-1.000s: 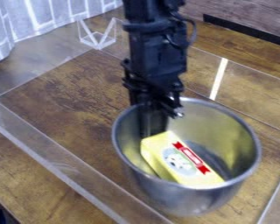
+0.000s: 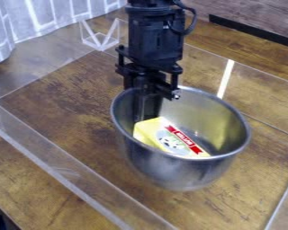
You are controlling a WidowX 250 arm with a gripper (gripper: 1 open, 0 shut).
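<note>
A large steel bowl [image 2: 207, 175] hangs tilted from the gripper above the wooden surface, with a yellow carton [image 2: 171, 139] bearing a red label lying inside it. The black gripper [image 2: 137, 94] points down at the bowl's back-left rim, its fingertips partly hidden there; the thin rim is between them.
The wooden surface [image 2: 57, 121] is clear to the left of the bowl, with clear plastic strips along it. A white curtain [image 2: 21, 18] hangs at the back left, and a dark edge runs along the back right.
Compared with about a second ago, the arm and the bowl, with the carton in it, have shifted left and back, away from the camera.
</note>
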